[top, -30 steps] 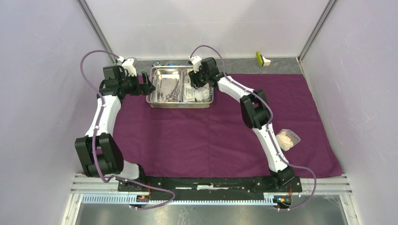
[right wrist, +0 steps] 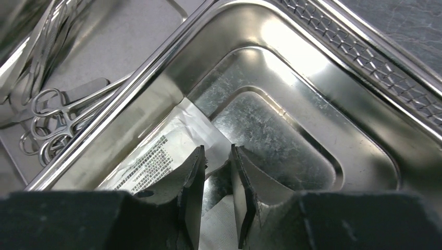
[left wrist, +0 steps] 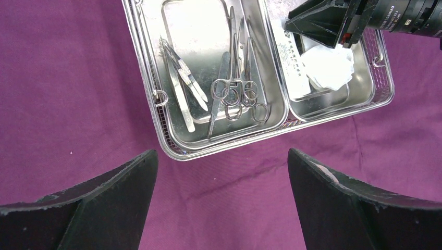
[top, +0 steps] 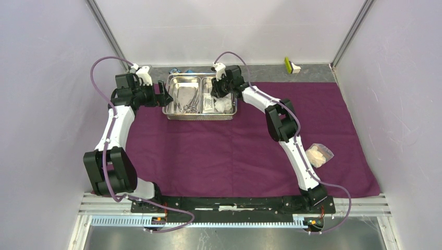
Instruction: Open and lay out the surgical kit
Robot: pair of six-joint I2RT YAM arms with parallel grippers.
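Observation:
A steel kit with two trays sits at the back of the purple cloth. Its left tray holds scissors, tweezers and other instruments. In the right tray lie a paper packet and white gauze. My right gripper is down in that tray at the packet's edge, fingers part apart; whether it grips the packet is unclear. My left gripper stands open left of the kit, nothing between its fingers.
A bag of gloves lies on the cloth at the right. A green-and-white object sits on the back strip. The cloth in front of the kit is clear.
My right arm has shifted very slightly to the right within the tray. The left arm and kit have stayed put.

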